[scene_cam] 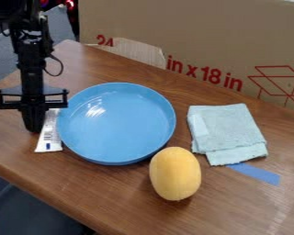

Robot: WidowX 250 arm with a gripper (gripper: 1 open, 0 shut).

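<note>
My black gripper (pixel 34 114) is at the left of the table, low over a white tube (pixel 49 139) that lies just left of the blue plate (pixel 115 124). Its fingertips look close together and shut, beside the top of the tube; whether they touch it I cannot tell. A yellow oval object, like a mango (pixel 175 173), sits at the front, right of the plate's near edge.
A folded pale blue cloth (pixel 226 133) lies on the right, with a strip of blue tape (pixel 255 173) by it. A cardboard box (pixel 198 46) stands along the back. The wooden table's right front (pixel 254 211) is clear.
</note>
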